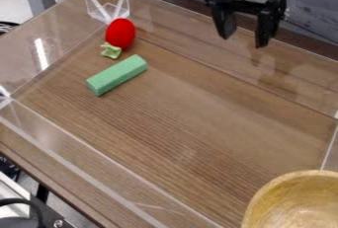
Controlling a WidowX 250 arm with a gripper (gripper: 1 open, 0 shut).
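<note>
My black gripper [246, 25] hangs at the top centre-right over the wooden table [199, 143], its fingers apart with nothing seen between them. To its left lie a red object [121, 34] with a pale green piece [111, 50] at its lower end, and a green block [117, 75].
A tan bowl [294, 202] sits at the bottom right corner. A white wire-like item [109, 5] stands at the upper left behind the red object. Dark cables show at the lower left edge. The middle of the table is clear.
</note>
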